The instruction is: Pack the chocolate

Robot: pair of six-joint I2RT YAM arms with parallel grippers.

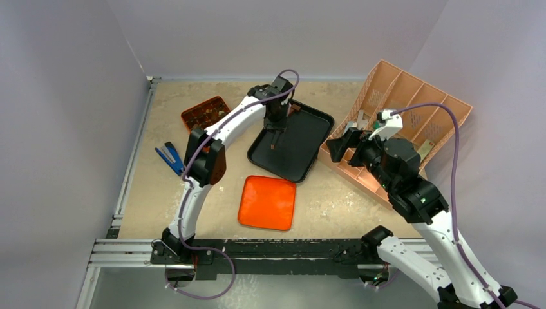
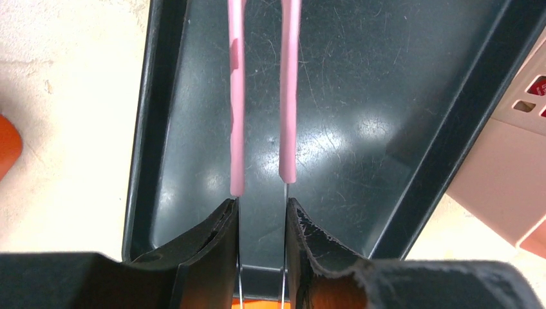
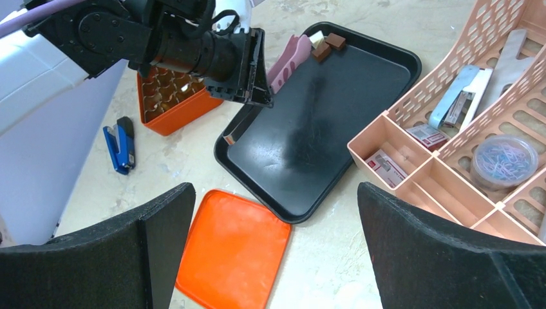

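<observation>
My left gripper is shut on a pink tong (image 2: 287, 122) (image 3: 286, 64), held over the black tray (image 1: 290, 154) (image 3: 315, 148). A few chocolate pieces, brown (image 3: 335, 41) and white (image 3: 316, 37), lie at the tray's far corner. The orange box (image 1: 205, 111) with a gridded insert stands left of the tray, partly behind my left arm. My right gripper (image 1: 341, 147) hangs open at the pink organizer's near left, with nothing between its fingers.
An empty orange plate (image 1: 266, 203) lies in front of the black tray. A blue stapler-like tool (image 1: 169, 159) lies on the left. The pink organizer (image 1: 412, 90) holding stationery fills the right. Bare table shows at front left and front right.
</observation>
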